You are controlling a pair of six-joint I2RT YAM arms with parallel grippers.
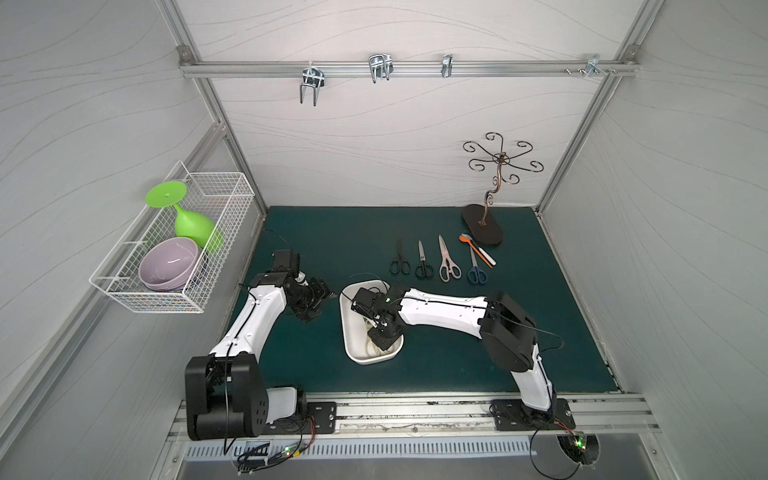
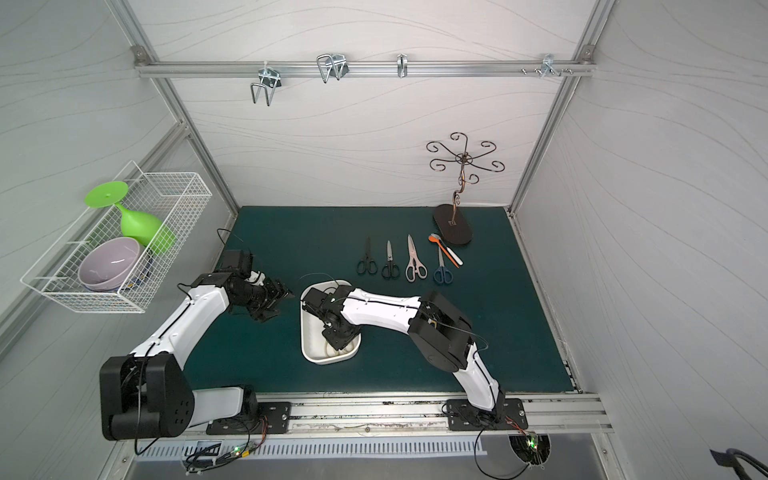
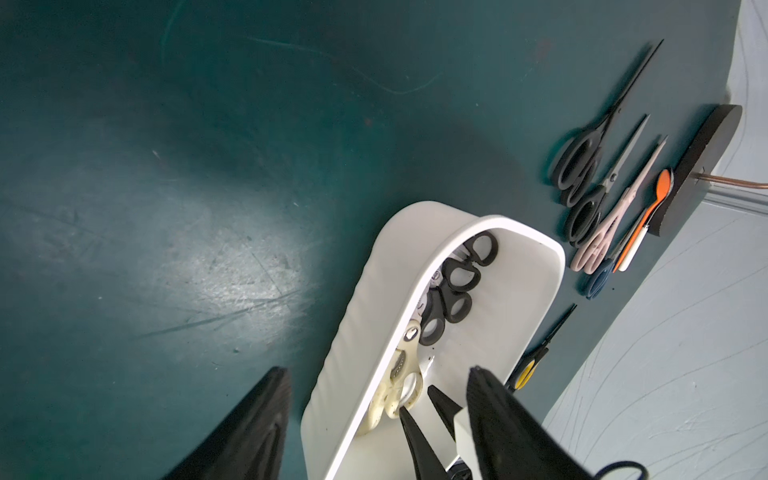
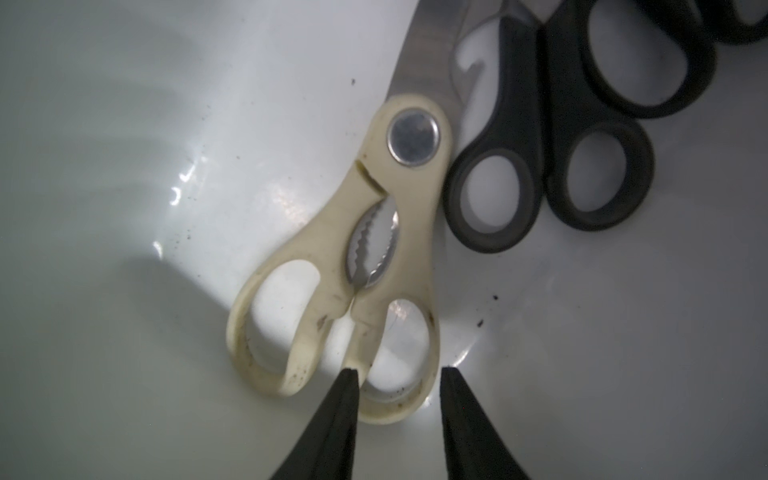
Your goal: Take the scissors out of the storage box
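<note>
The white storage box [image 1: 349, 336] stands mid-table at the front. Inside it, the right wrist view shows cream-handled scissors [image 4: 416, 188] and black-handled scissors [image 4: 520, 88]; more black handles [image 3: 462, 276] crowd the box's far end in the left wrist view. My right gripper reaches down into the box, part open. One loop of the cream handle appears between its fingertips, not gripped; whether they touch it I cannot tell. My left gripper is open and empty, just left of the box in the top views.
Several scissors, among them a pink pair [image 1: 446, 260], and an orange tool [image 1: 476, 245] lie in a row behind the box. Yellow-and-black scissors [image 3: 526, 370] lie to its right. A stand [image 1: 482, 226] occupies the back right. The back-left table is clear.
</note>
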